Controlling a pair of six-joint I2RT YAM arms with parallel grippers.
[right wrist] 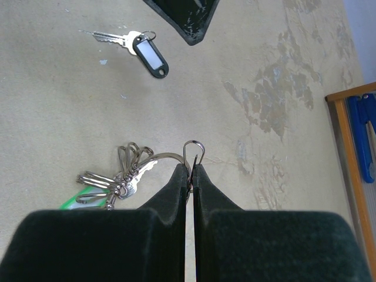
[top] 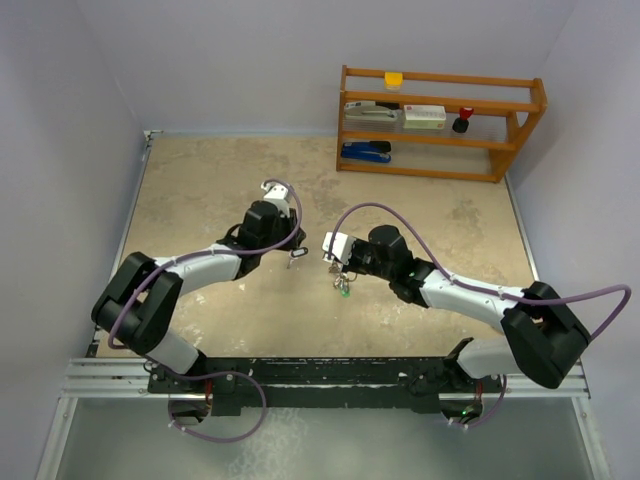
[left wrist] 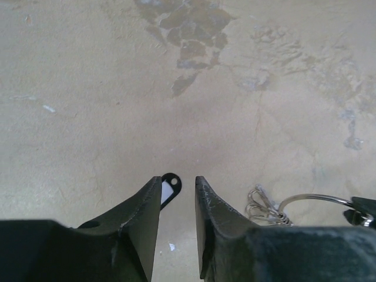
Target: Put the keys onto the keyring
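My right gripper is shut on the wire keyring [right wrist: 167, 155], whose looped end pokes up past the fingertips. Several wire clips, a key [right wrist: 122, 179] and a green tag [right wrist: 76, 201] are bunched along that ring. A loose key [right wrist: 120, 40] with a black-framed tag [right wrist: 151, 56] lies flat on the table in the right wrist view. Over it hovers my left gripper, open, its fingers apart and empty. Between them, the black tag [left wrist: 168, 189] shows on the table below; the left wrist view hides its key behind the fingers.
A wooden shelf [top: 440, 138] at the back right holds a blue stapler [top: 367, 152] and a white box [top: 424, 117]. The table [top: 190, 190] is clear at the back left. Both grippers are close together near the middle.
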